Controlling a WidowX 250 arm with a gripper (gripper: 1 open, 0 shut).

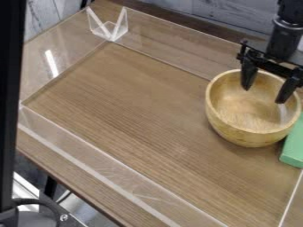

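Observation:
A wide gold-coloured bowl (pixel 231 124) sits on the wooden table at the right side of the camera view. The black gripper (pixel 267 87) hangs over the bowl's back part, its two fingers apart, reaching down toward the inside. Nothing clear shows between the fingers.
A green board (pixel 292 152) lies right of the bowl, partly out of frame. The wooden tabletop (pixel 119 106) is clear to the left and front, with clear plastic edging along its sides. A wall stands behind.

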